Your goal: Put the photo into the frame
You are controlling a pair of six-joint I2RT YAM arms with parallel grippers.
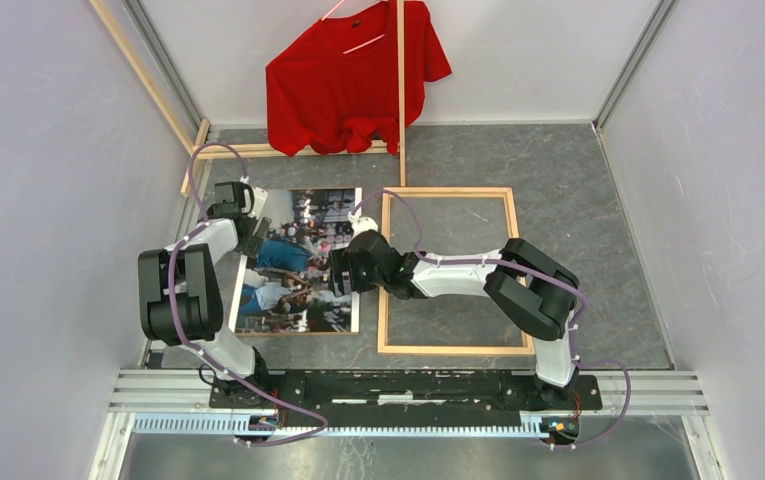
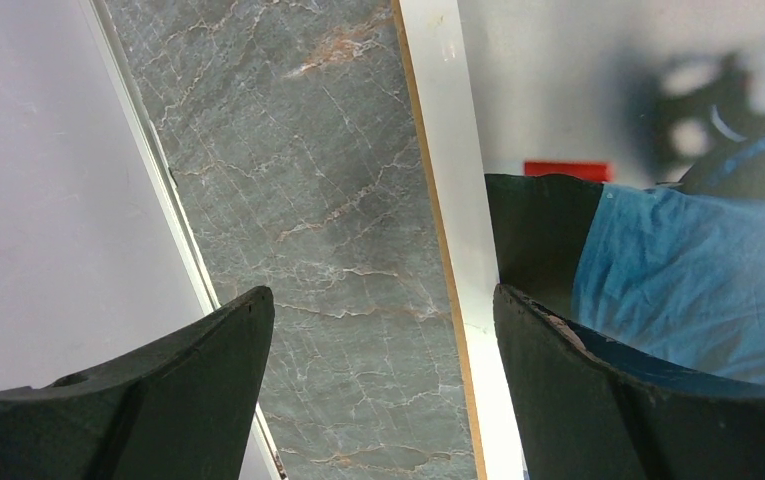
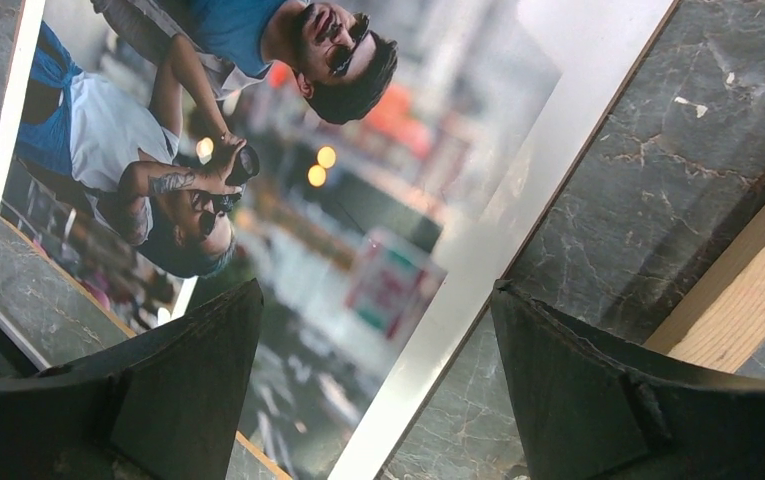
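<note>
The photo (image 1: 303,290), a large print on a white-edged board, lies flat on the grey floor at left. To its right rests the empty wooden frame (image 1: 446,350). My left gripper stands open across the photo's left edge, one finger on the floor side and the other over the print. At the opposite edge my right gripper is also open. Its left finger (image 3: 178,370) is over the picture, while the other lies past the white border (image 3: 518,200), above the floor. Whether any fingertip touches the board, I cannot tell.
A red shirt (image 1: 343,85) hangs at the back on a wooden rack (image 1: 401,100). Bare floor (image 1: 588,230) lies right of the frame. The right arm crosses above the frame, and a narrow floor strip separates photo and frame.
</note>
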